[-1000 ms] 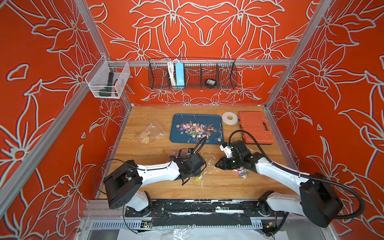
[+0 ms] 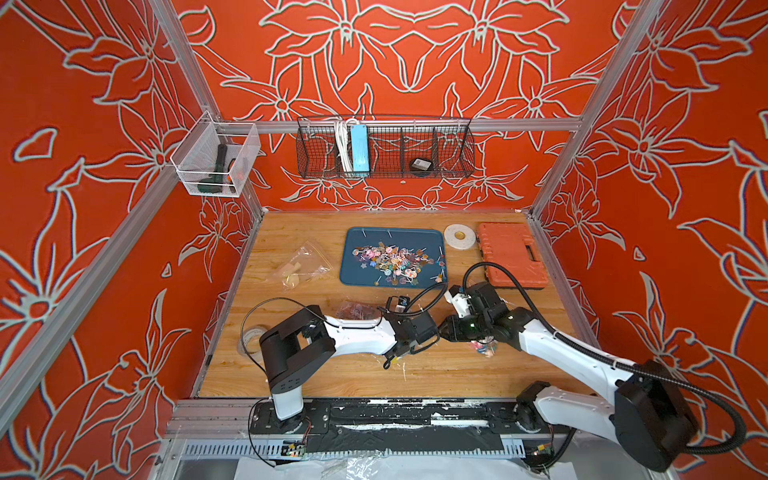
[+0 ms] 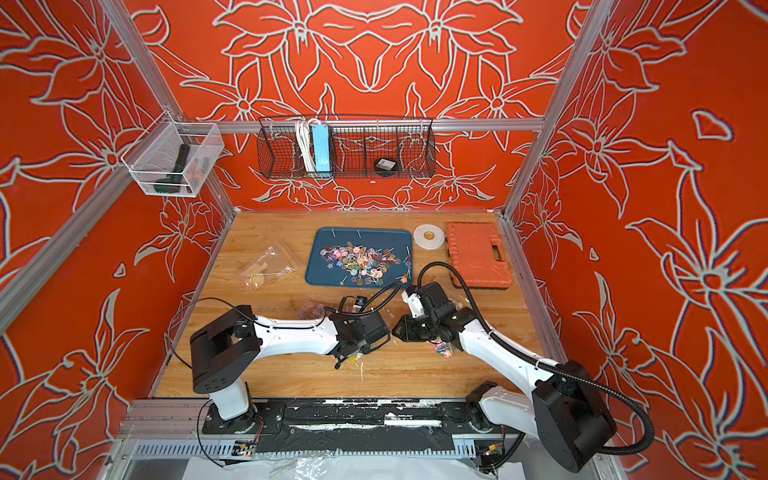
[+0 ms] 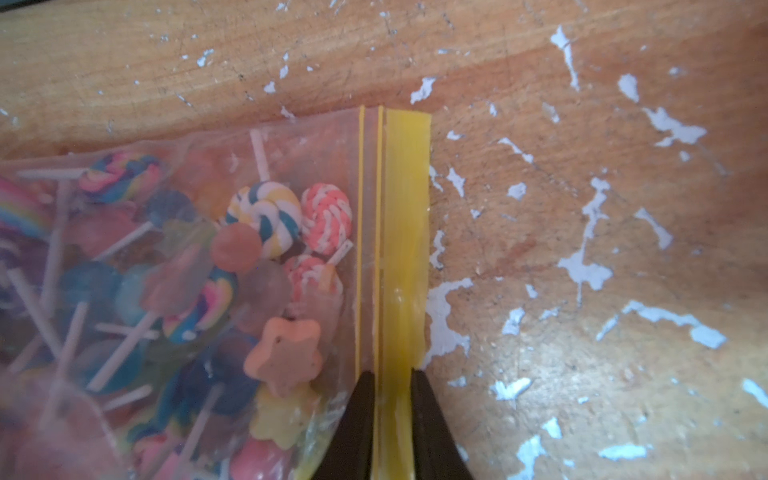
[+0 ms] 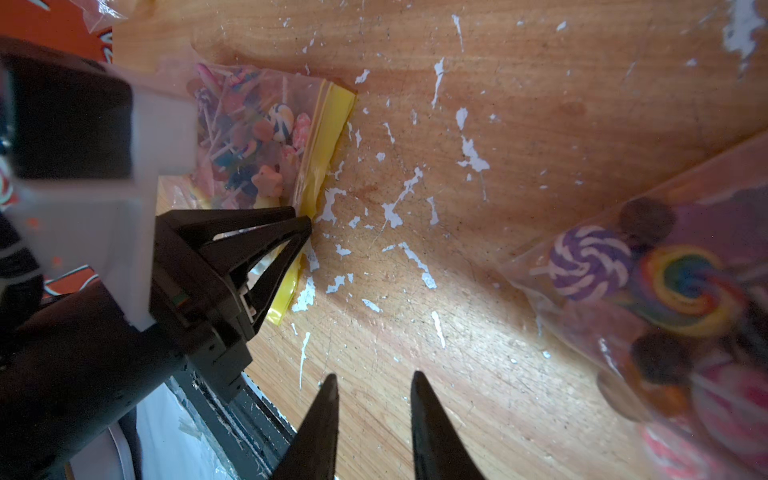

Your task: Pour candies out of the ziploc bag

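Note:
In the left wrist view a ziploc bag of lollipop candies lies on the wood, its yellow zip edge on the right. My left gripper is over that edge at the bottom of the view; whether it grips is unclear. My right gripper stands part open over bare wood, nothing between its fingers, beside a second bag of larger lollipops. A blue tray with loose candies lies behind both arms.
A clear bag with a few small tan items lies left of the tray. A white roll and an orange case stand at the back right. The wire basket hangs on the back wall.
My left arm has moved right along the front bag. My right arm has shifted slightly to the right.

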